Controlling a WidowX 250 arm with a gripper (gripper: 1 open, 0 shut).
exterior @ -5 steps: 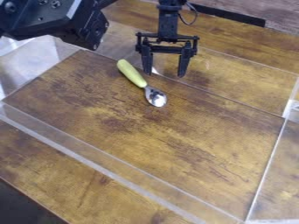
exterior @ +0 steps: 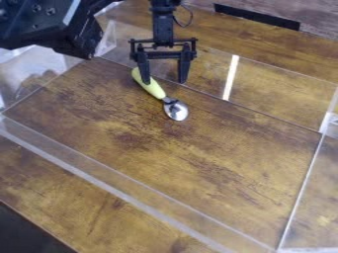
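A spoon with a pale yellow handle [exterior: 149, 85] and a shiny metal bowl [exterior: 176, 109] lies on the wooden surface in the upper middle of the camera view. My black gripper [exterior: 164, 76] is open over the handle's upper part, with its left finger over the handle and its right finger off to the right of it. Whether they touch the handle or the surface I cannot tell.
Clear plastic walls [exterior: 132, 186] border the wooden work area [exterior: 158, 158] on several sides. The middle and front of that area are clear. Dark arm parts and cables fill the top left.
My gripper has moved left and a little toward the camera, from behind and right of the spoon to over its handle. The spoon has not visibly moved.
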